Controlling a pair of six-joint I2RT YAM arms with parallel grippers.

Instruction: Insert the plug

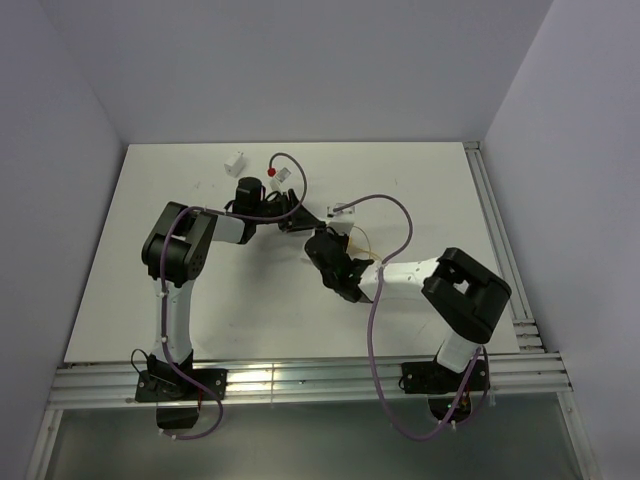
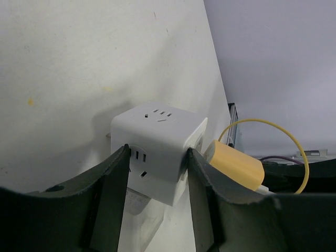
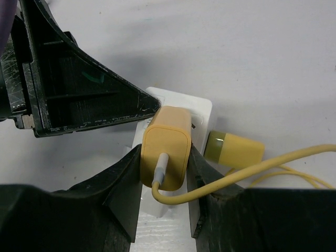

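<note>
A white socket block [image 2: 152, 136] with slots in its faces stands between the fingers of my left gripper. Both fingertips lie against or very near it; how firmly they press does not show. In the right wrist view one left finger [image 3: 94, 100] reaches the block's upper left corner. My right gripper is shut on an orange-yellow plug [image 3: 166, 149] with a yellow cable trailing from its rear. The plug [image 2: 236, 165] faces the block's right-hand side in the left wrist view, close against it. Its prongs and their depth are hidden.
A second yellow piece [image 3: 241, 149] with a darker end lies right of the block, near loops of yellow cable [image 3: 283, 176]. A small white box [image 1: 235, 162] sits at the table's far left. The table's right part is bare.
</note>
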